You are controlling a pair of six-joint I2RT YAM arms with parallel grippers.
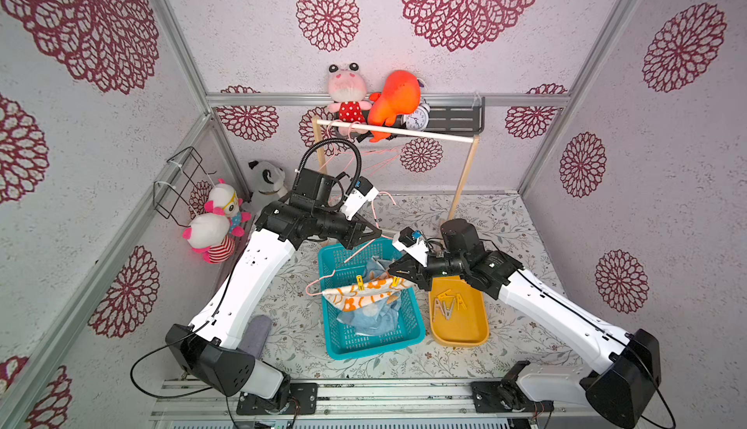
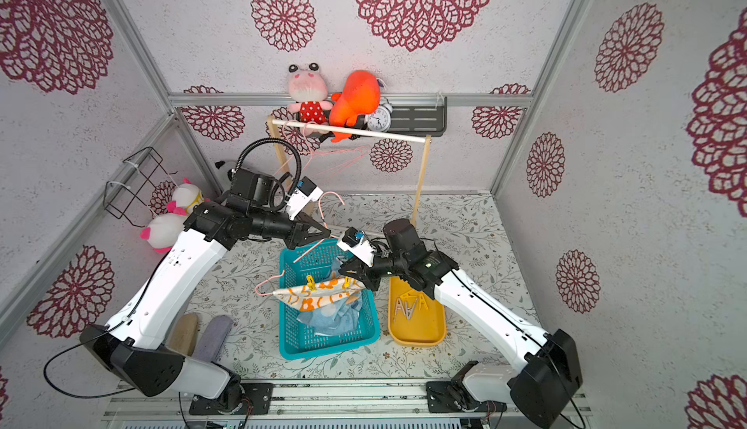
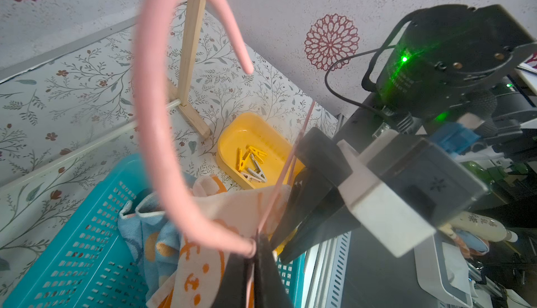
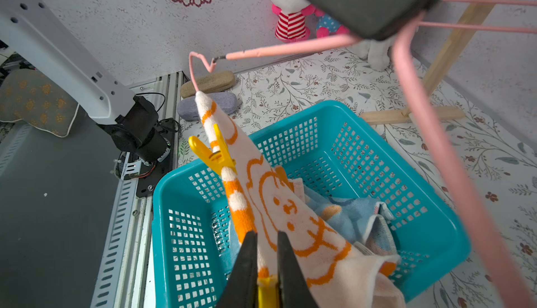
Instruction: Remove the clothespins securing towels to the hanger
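My left gripper (image 1: 372, 232) is shut on the pink hanger (image 3: 156, 112) near its hook. A white-and-orange towel (image 4: 291, 235) hangs on the hanger over the teal basket (image 1: 334, 327), which holds blue towels (image 2: 323, 320). A yellow clothespin (image 4: 215, 154) clips the towel toward the hanger's far end. At the other end, my right gripper is at a second yellow clothespin (image 4: 268, 291), low in the right wrist view; whether its fingers are closed on it is hard to tell.
A yellow tray (image 1: 459, 327) with several loose clothespins lies right of the basket. A wooden rack (image 1: 465, 168) with pink hangers stands behind. Plush toys line the back and left walls.
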